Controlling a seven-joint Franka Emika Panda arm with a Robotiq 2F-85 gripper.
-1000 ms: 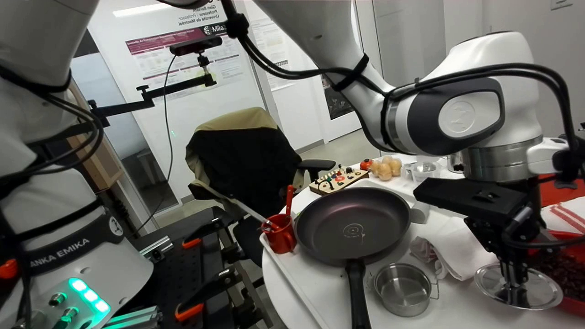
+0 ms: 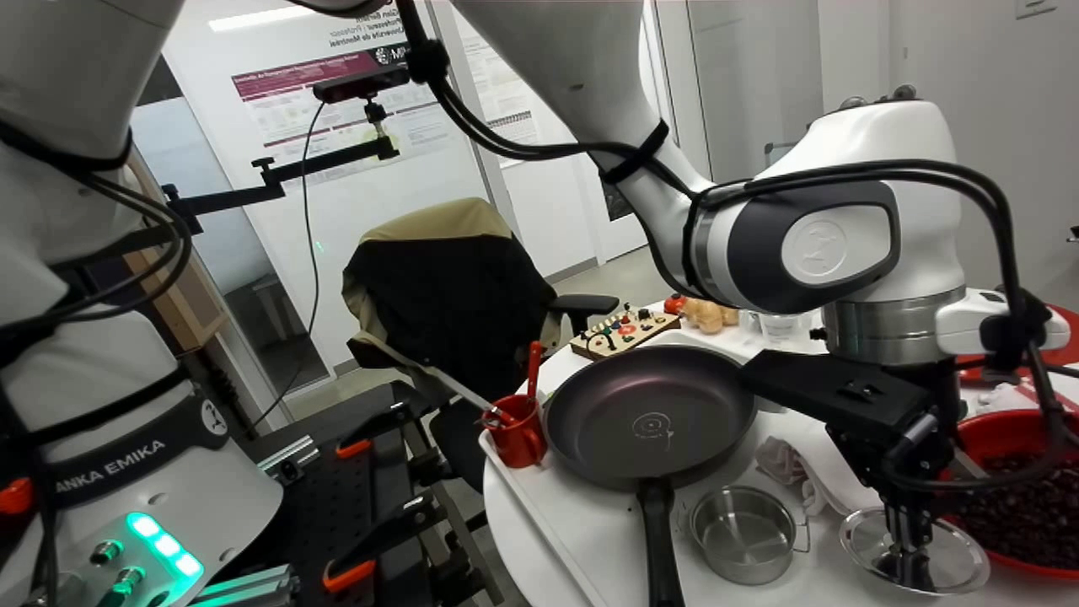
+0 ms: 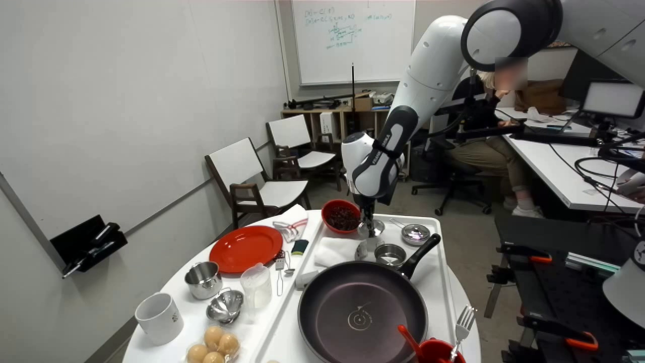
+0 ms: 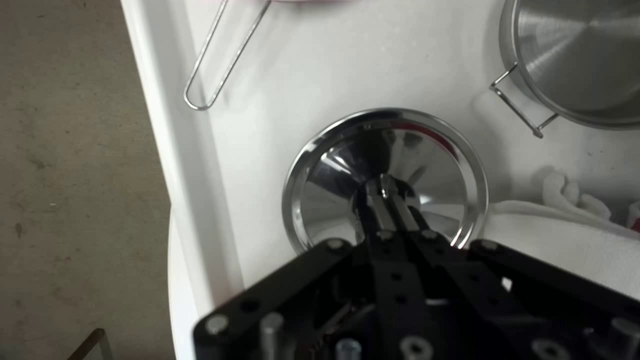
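Note:
A shiny round metal lid [image 4: 330,210] hangs slightly tilted beneath my gripper. The fingers are closed at the lid's centre, where its handle is mostly hidden by the fingers. In exterior view 1 the lid [image 2: 865,541] appears between a small steel pot [image 2: 743,536] and the red bowl of dark beans [image 2: 1027,506], with my gripper [image 2: 908,551] directly over its middle. The wrist view has the pot [image 4: 591,54] at upper right, uncovered and empty, apart from the lid.
A black frying pan [image 2: 647,410] occupies much of the white tray [image 3: 447,296]. A white cloth [image 4: 558,246] lies close beside the lid. A wire handle [image 4: 208,107] rests near the tray edge. The red cup [image 2: 518,435] holds utensils.
In exterior view 1 my gripper and the lid have moved together leftward and slightly down the picture, nearer the pot. The pot and pan have stayed put.

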